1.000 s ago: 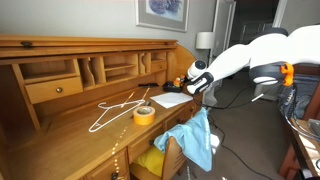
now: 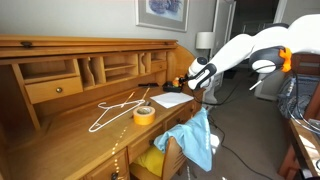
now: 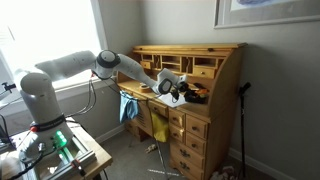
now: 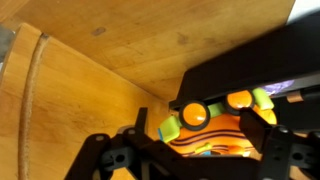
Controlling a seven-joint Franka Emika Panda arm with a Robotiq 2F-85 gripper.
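My gripper is open at the far end of the desk, with its dark fingers [image 4: 141, 122] spread apart in the wrist view. Between and beyond them shows a colourful orange-striped thing [image 4: 215, 132] with green parts and round orange discs. It lies at the edge of a black tray [image 4: 240, 68], partly covered by my fingers. Whether the fingers touch it, I cannot tell. In the second exterior view the gripper [image 3: 178, 91] hangs beside the black tray [image 3: 197, 98].
On the wooden desk [image 2: 75, 130] lie a white hanger [image 2: 115, 113], a roll of orange tape [image 2: 144, 115] and white paper [image 2: 172, 100]. A light blue cloth [image 2: 195, 138] hangs at the front. Cubbyholes [image 2: 105, 68] line the desk's back.
The arm has shifted slightly about the desk's far end, its upper links changing pose a little. The hanger, tape, paper and cloth lie as before.
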